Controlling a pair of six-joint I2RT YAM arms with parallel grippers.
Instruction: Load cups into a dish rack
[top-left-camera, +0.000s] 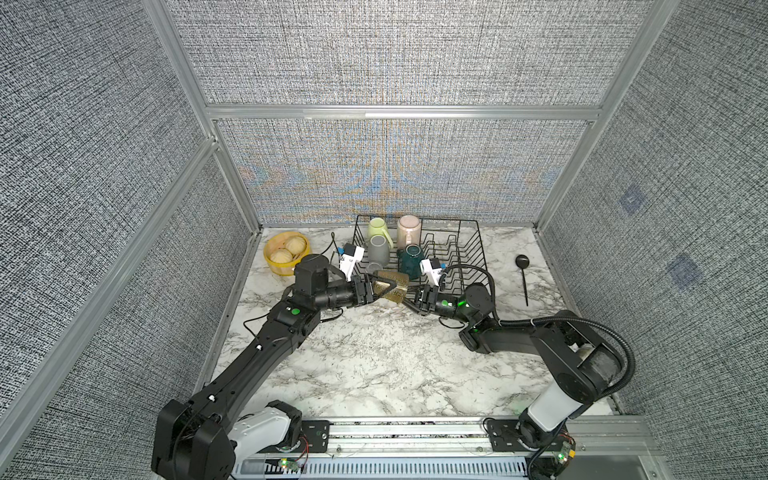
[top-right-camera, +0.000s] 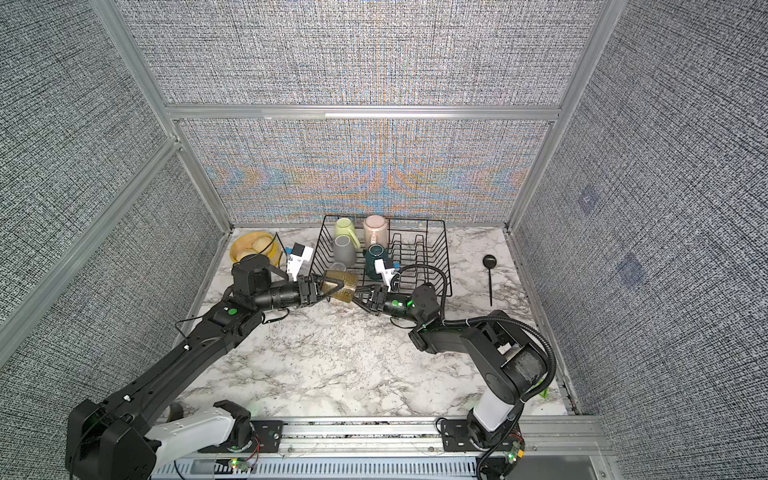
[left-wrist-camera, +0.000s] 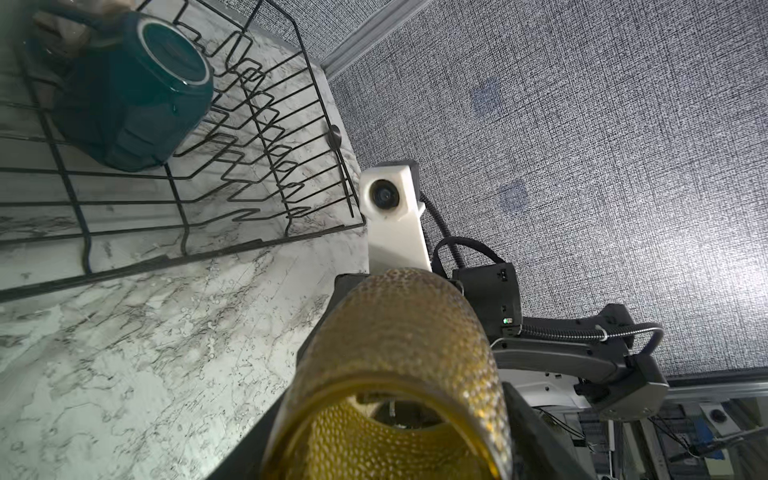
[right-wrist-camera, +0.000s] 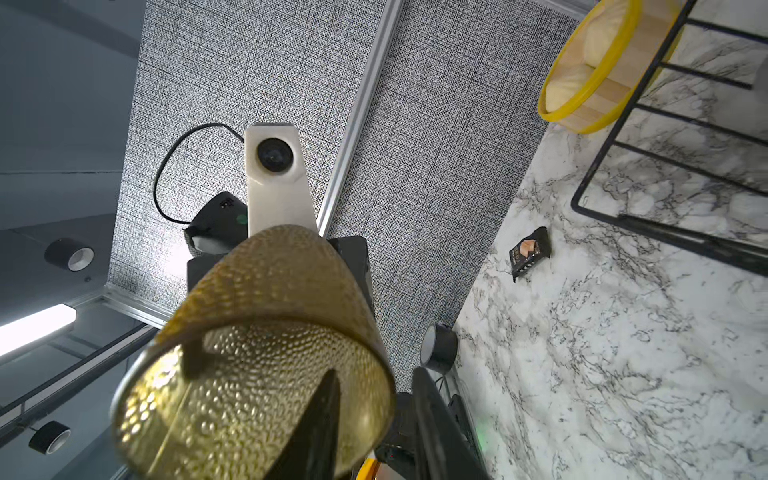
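Observation:
An amber textured cup (top-left-camera: 391, 286) is held sideways in front of the dish rack (top-left-camera: 480, 248), my left gripper (top-left-camera: 386, 285) shut on it. My right gripper (top-left-camera: 409, 301) is just right of the cup, part open, its fingers beside the rim in the right wrist view, which shows the cup large at lower left. In the rack stand upside down a light green cup (top-left-camera: 377, 227), a pink cup (top-left-camera: 409, 227), a grey cup (top-left-camera: 377, 249) and a teal cup (left-wrist-camera: 128, 96).
A yellow steamer with buns (top-right-camera: 244, 245) is left of the rack, and a black ladle (top-left-camera: 522, 261) lies to the right. The front countertop (top-left-camera: 400, 360) is clear; the rack's right part is empty.

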